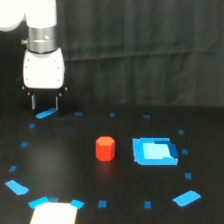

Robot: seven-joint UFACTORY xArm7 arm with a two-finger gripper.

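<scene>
My gripper [45,102] hangs at the upper left, pointing down, away from every object. Its two dark fingers stand apart, and nothing shows between them. A red six-sided block [105,149] rests alone on the black table near the middle of the view. To its right lies a blue shape [140,152] with a white patch [156,151] inside it; whether these are flat or raised is hard to tell.
Small blue tape marks [101,204] dot the table, with larger blue strips [17,187] near the sides. A cream-coloured object [53,213] is cut off by the bottom edge at the left. Bare table surrounds the red block; a dark curtain [140,55] hangs behind.
</scene>
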